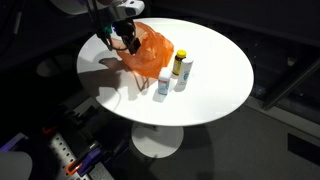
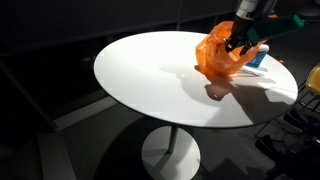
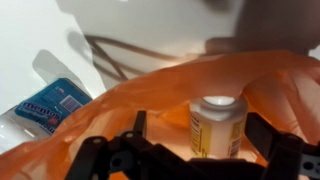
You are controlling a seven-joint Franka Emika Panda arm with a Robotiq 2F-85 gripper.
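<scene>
An orange, translucent plastic bag (image 1: 152,52) stands on the round white table. My gripper (image 1: 132,44) is at the bag's mouth, fingers pointing down. In the wrist view, a white-capped bottle with a yellowish label (image 3: 217,127) shows within the orange bag. It appears between the open fingers, without a visible grip on it; its depth below them is hard to judge. The second exterior view has the gripper (image 2: 233,45) over the bag (image 2: 217,52), whose inside is hidden there.
Beside the bag stand a yellow-capped bottle (image 1: 179,62), a white bottle (image 1: 185,72) and a white-and-blue bottle (image 1: 164,81). A blue-labelled container (image 3: 52,105) lies outside the bag's edge. Much of the white table (image 2: 145,70) is bare.
</scene>
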